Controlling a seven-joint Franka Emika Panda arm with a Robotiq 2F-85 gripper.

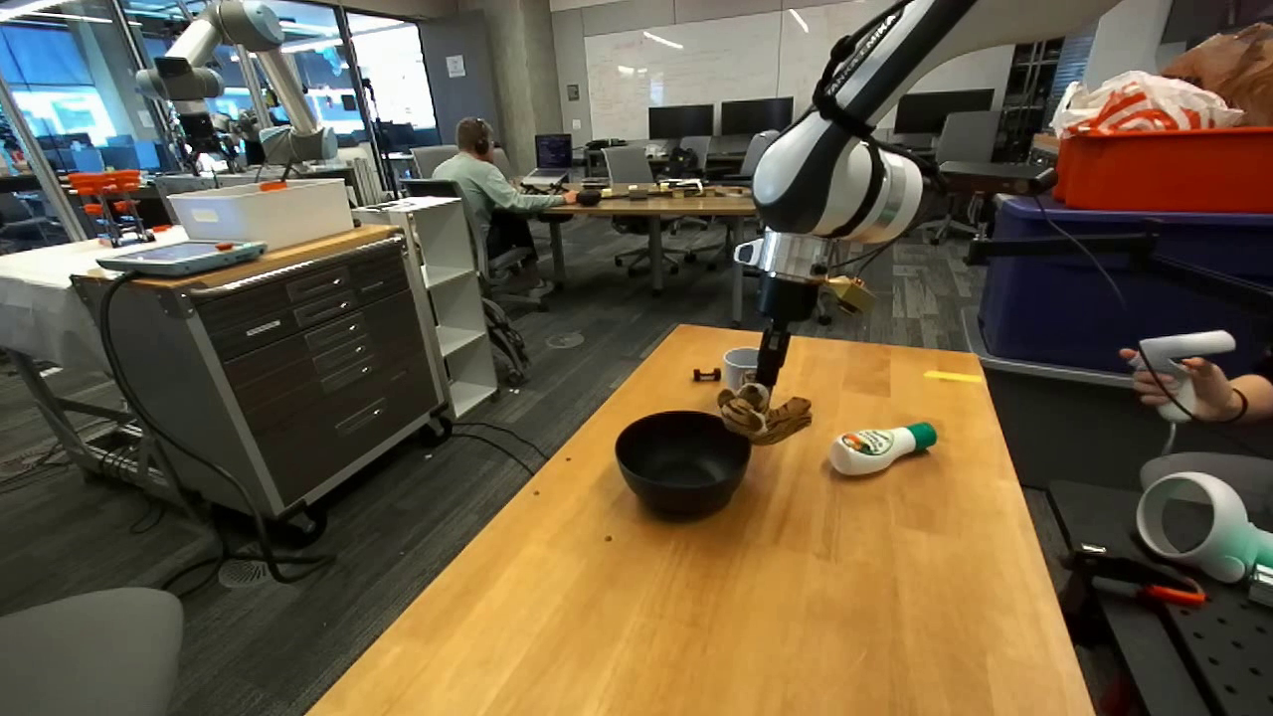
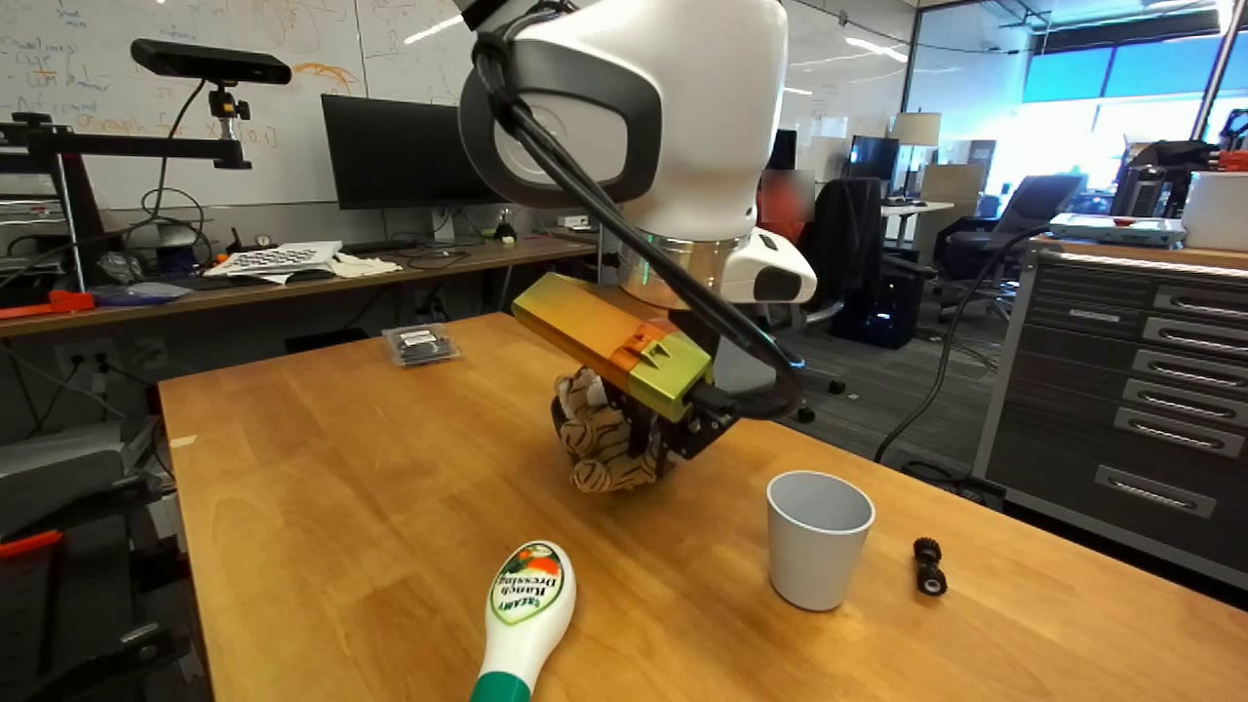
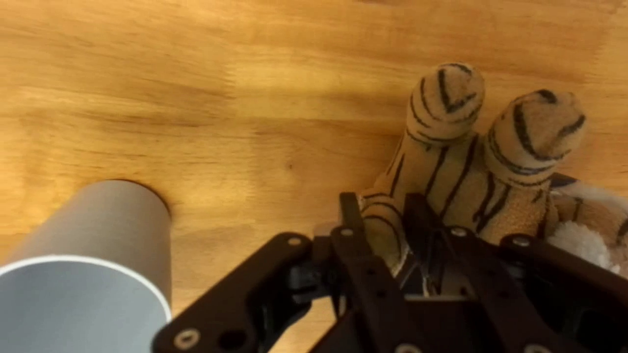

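A brown, black-striped plush toy (image 1: 776,422) is low over the table, beside the right rim of the black bowl (image 1: 682,467); whether it touches the table is unclear. My gripper points down at it. In the wrist view a striped limb of the plush toy (image 3: 456,167) lies between the two fingers, which stand partly apart; how firmly they press on it does not show. Exterior view 2 has the plush toy (image 2: 603,439) bunched under the gripper, partly covered by it. The bowl is not seen in that view.
A grey cup (image 2: 819,544) stands upright near the gripper, a small black dumbbell-shaped item (image 2: 930,567) beyond it. A white dressing bottle (image 1: 877,448) with a green cap lies right of the toy. The table's front (image 1: 764,609) is bare.
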